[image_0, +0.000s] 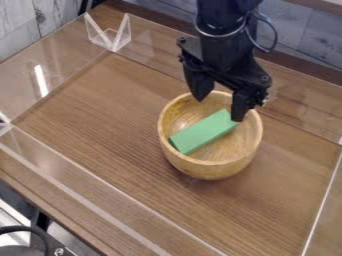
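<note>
A round, light wooden bowl (227, 160) sits on the brown table. Inside it lies a green rectangular block (203, 131), set diagonally. My black gripper (218, 97) hangs over the back of the bowl, open, its two dark fingers spread apart with nothing seen between them above the block. The arm comes in from the top of the view and partly hides the bowl's back.
A clear plastic piece (107, 32) stands at the back left. Dark cables show at the left edges, top and bottom. The table (80, 140) is clear to the left, the right and in front of the bowl.
</note>
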